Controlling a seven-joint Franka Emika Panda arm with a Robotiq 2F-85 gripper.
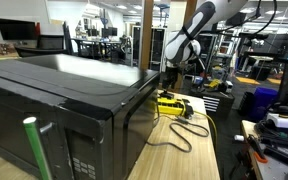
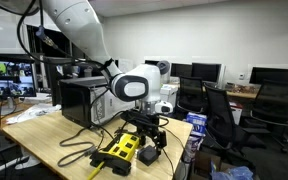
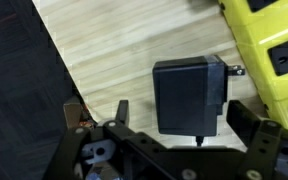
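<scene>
A small black box [image 3: 189,97] lies on the light wooden table, seen from above in the wrist view with a short metal stub at its right side and a thin dark pin at its lower edge. Over it my gripper stands open, one finger on each side in the picture. Bare wood shows between the box and the fingers, so nothing is held. In exterior view 2, the white arm [image 2: 144,85] reaches down beside a yellow device [image 2: 117,152]. From exterior view 1, the fingers are small and hard to make out.
Close by on the right in the wrist view is the yellow device [image 3: 269,40] with black sockets. A grey cable [image 2: 76,152] loops across the table. The large black oven-like appliance [image 1: 94,110] takes up much of the tabletop. Office chairs [image 2: 269,108] stand behind.
</scene>
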